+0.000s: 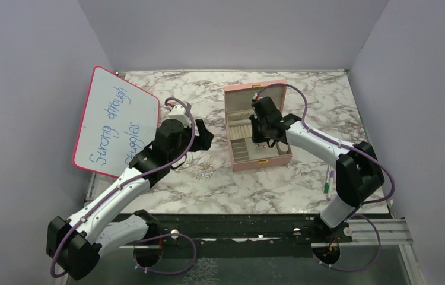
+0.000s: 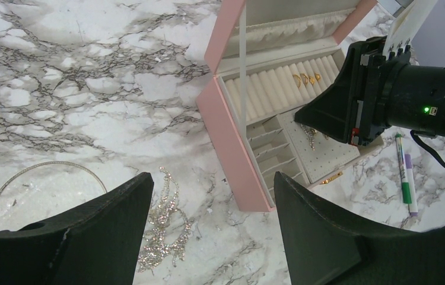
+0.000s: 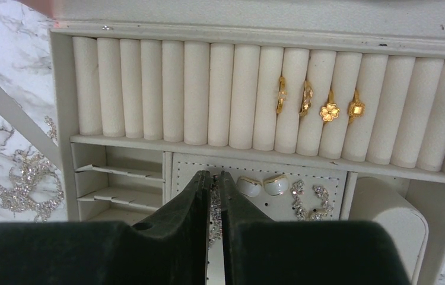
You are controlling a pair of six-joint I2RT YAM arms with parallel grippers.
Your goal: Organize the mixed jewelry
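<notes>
An open pink jewelry box holds several gold rings in its roll slots. My right gripper is shut, its tips over the pad below the rolls, at a dangling silver piece; whether it grips it is unclear. White-and-gold earrings and more silver pieces lie on that pad. My left gripper stands open over the table left of the box. Below it lie tangled silver chains and a hoop-like necklace.
A whiteboard lies at the left. Markers lie right of the box. The marble table is clear at the back and front.
</notes>
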